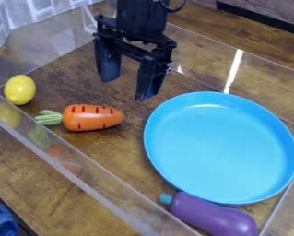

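My black gripper (129, 69) hangs in the upper middle of the camera view, its two fingers spread apart with nothing seen between them. It is above the wooden floor, behind an orange toy carrot (92, 117) with a green top and behind a blue plate (220, 147) that fills the right side. A yellow lemon-like toy (20, 89) lies at the left. A purple eggplant-like toy (215, 216) lies at the bottom right, in front of the plate.
Clear plastic walls edge the wooden area on the left and along the front. A blue object (2, 223) sits outside at the bottom left corner. The wood at the back right is bare.
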